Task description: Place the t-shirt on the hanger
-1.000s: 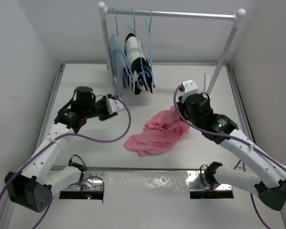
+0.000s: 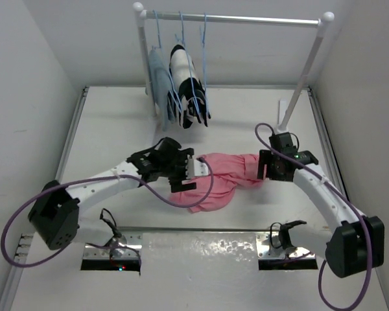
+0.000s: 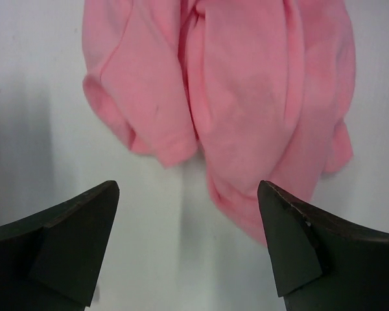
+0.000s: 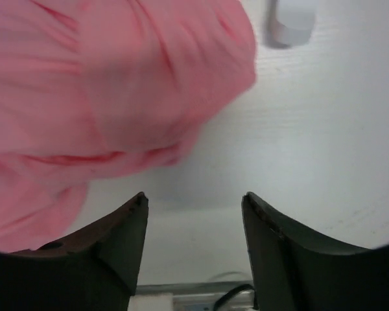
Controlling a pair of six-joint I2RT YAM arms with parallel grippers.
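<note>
A crumpled pink t shirt [image 2: 223,172] lies folded over itself on the white table. My left gripper hangs over its left part, fingers apart, with much of the cloth and some table beyond in the left wrist view. Just off the shirt's right end, my right gripper also has its fingers spread; the cloth lies ahead of them and nothing is between them. An empty blue hanger [image 2: 205,61] hangs on the rack's rail, rightmost of those there.
The white rack rail [image 2: 259,21] spans the back. A light blue garment [image 2: 161,84] and a black-and-white garment [image 2: 187,81] hang at its left. A rack post [image 2: 301,78] stands behind my right arm. The table's back middle is clear.
My left gripper has moved right, over the shirt.
</note>
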